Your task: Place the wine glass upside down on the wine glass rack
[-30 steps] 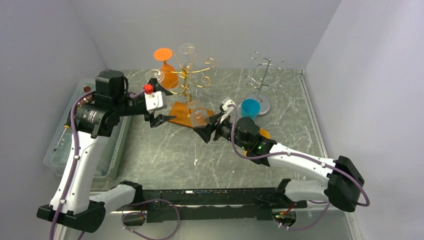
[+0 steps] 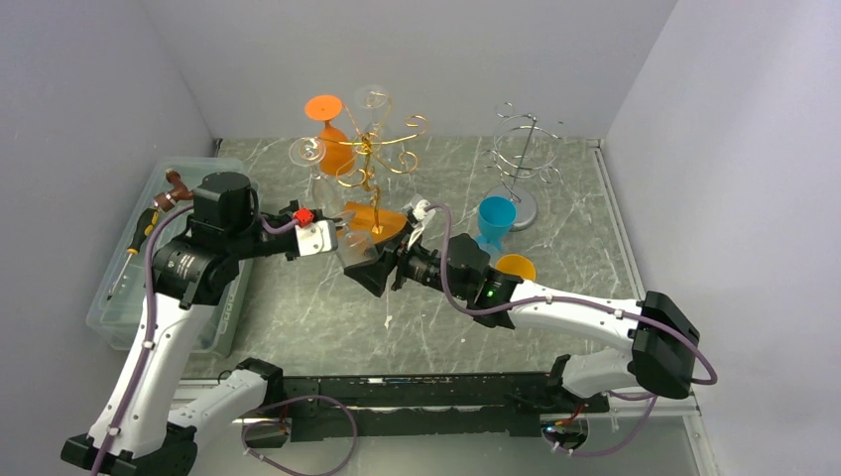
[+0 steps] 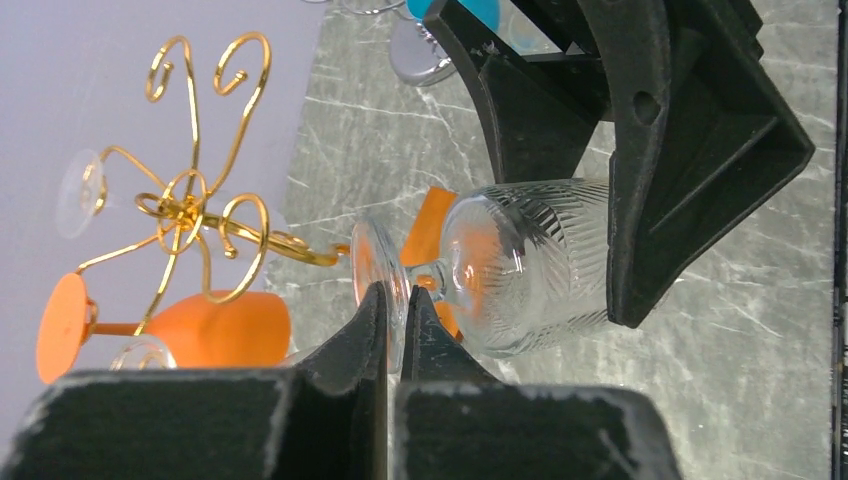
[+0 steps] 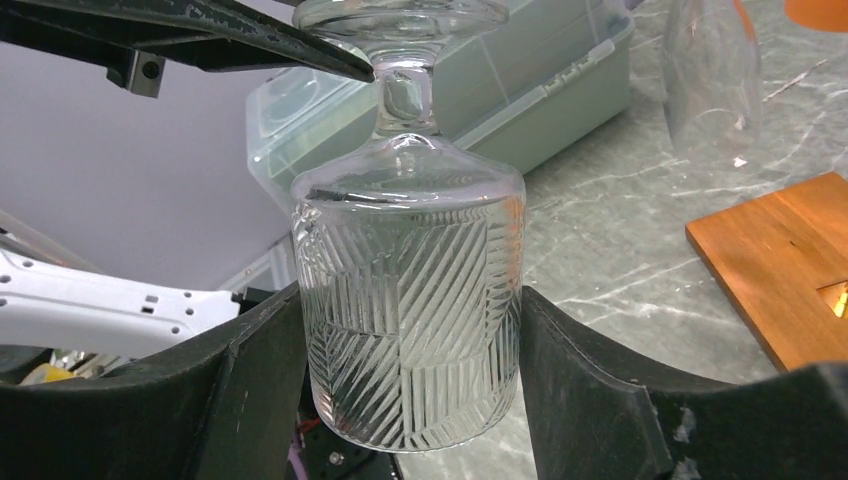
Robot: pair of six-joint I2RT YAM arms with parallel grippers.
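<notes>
A clear, ribbed wine glass is between my two grippers, lying sideways in the left wrist view [image 3: 520, 260]. My right gripper [image 2: 372, 263] is shut on its bowl. My left gripper is shut on its foot. The gold wine glass rack [image 2: 367, 144] stands behind them on a wooden base [image 4: 760, 260], holding an orange glass [image 2: 332, 144] and clear glasses, one of them [image 4: 710, 90] hanging bowl-down.
A silver rack [image 2: 516, 203] stands at the back right. A blue cup [image 2: 496, 213] and a yellow cup [image 2: 516, 265] are near my right arm. A plastic bin [image 2: 109, 307] with tools is at the left. The front counter is fairly clear.
Since a second ago my right gripper has moved left with the glass, and my left gripper has shifted down and closed on its foot.
</notes>
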